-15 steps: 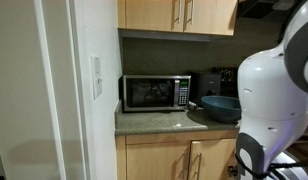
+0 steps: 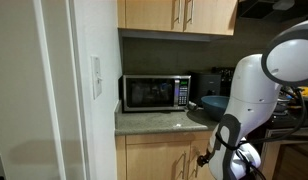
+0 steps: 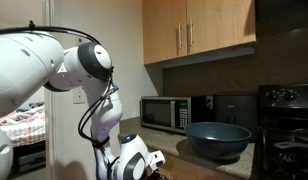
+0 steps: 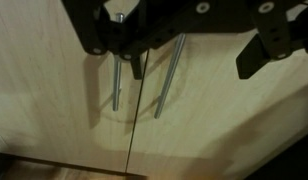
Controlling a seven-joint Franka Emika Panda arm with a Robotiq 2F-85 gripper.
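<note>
Two light wooden lower cabinet doors [image 4: 219,110] fill the wrist view, with a dark seam between them. Each carries a slim metal bar handle: the left handle [image 4: 117,85] and the right handle [image 4: 171,78]. My gripper is open, its dark fingers [image 4: 251,58] spread wide. Seen from the wrist, the right handle lies between the fingers, while the left handle is outside them; contact cannot be made out. In exterior view 1 the gripper [image 2: 205,158] is close to the cabinet front, below the counter, and the doors look shut.
On the counter [image 2: 159,122] stand a microwave [image 2: 157,93] and a large dark blue bowl [image 3: 217,139] near the front edge, above my gripper. A black stove [image 3: 285,140] is at the right. Upper cabinets [image 3: 199,30] hang overhead.
In exterior view 1 my arm has come leftward from the lower right, and the gripper now appears close to the lower door handles. Cabinets, bowl and microwave are unchanged.
</note>
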